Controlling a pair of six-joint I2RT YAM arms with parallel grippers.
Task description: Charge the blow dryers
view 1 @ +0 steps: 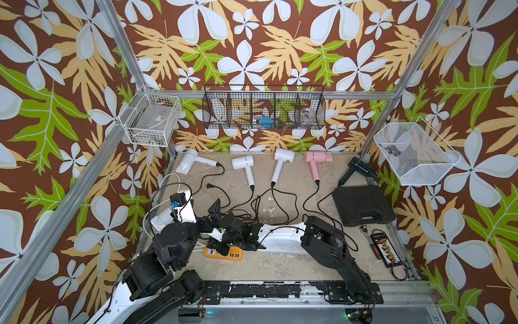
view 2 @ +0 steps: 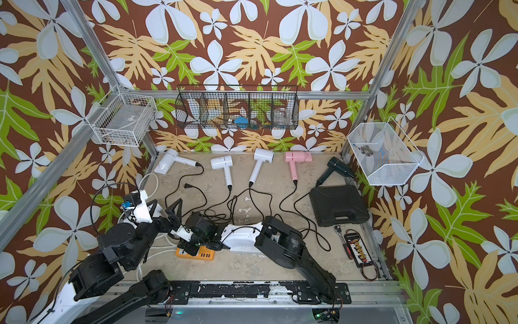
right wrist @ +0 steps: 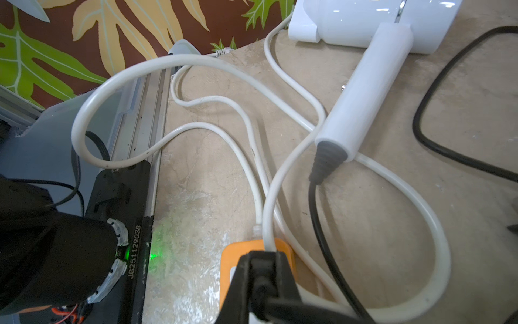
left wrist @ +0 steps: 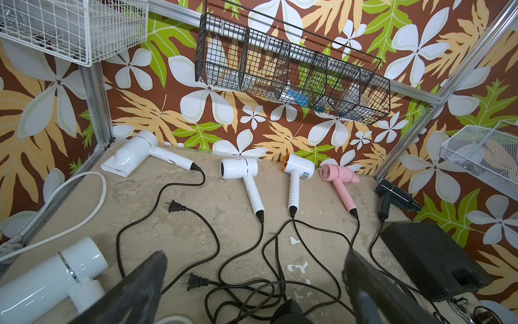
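Observation:
The orange power strip [view 1: 233, 253] lies at the front left, with my right gripper over it, shut on a black plug. A white blow dryer [right wrist: 367, 86] lies beyond, its black cord running toward that plug. My left gripper stands open above the power strip's area, pointing at the back. A row of dryers lies along the back: three white [left wrist: 291, 186], one pink [left wrist: 342, 191], one dark green [left wrist: 402, 197]. Loose black plugs [left wrist: 197, 280] and tangled cords lie in the middle.
A black case [view 1: 362, 205] and a tool set [view 1: 388, 251] sit at the right. Three wire baskets hang on the frame. White cable loops [right wrist: 431, 226] crowd the left front of the table.

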